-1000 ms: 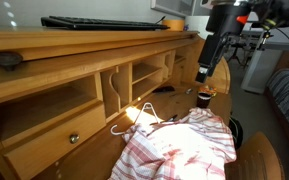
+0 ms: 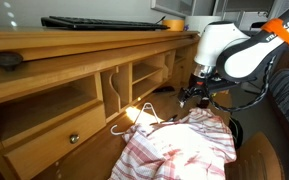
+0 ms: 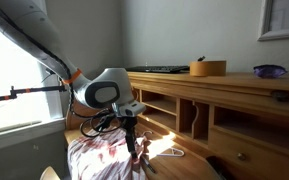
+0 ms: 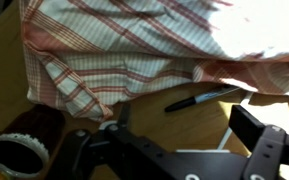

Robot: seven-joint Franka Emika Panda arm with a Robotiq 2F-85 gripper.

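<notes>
My gripper (image 2: 193, 101) is low over the far end of the desk, close above the cloth's edge. Its fingers stand open with nothing between them in the wrist view. A red-and-white plaid cloth (image 4: 154, 45) lies crumpled across the upper part of that view. Just past its near edge, a dark pen or marker (image 4: 196, 99) rests on the wood, ahead of the fingers. At the lower left sits a dark round cup (image 4: 26, 140), beside the left finger. Part of a white hanger (image 4: 225, 138) lies near the right finger.
A wooden hutch with open cubbies (image 2: 52, 103) and a drawer (image 2: 59, 140) runs along one side. A keyboard (image 2: 104, 23) lies on its top shelf, with a round wooden box (image 3: 208, 68) and a purple bowl (image 3: 270, 71). A white hanger lies on the desktop between hutch and cloth.
My arm has come down towards the desk beside the cloth, and the gripper now covers part of the cup in the first exterior view. The cloth and hanger stay where they were.
</notes>
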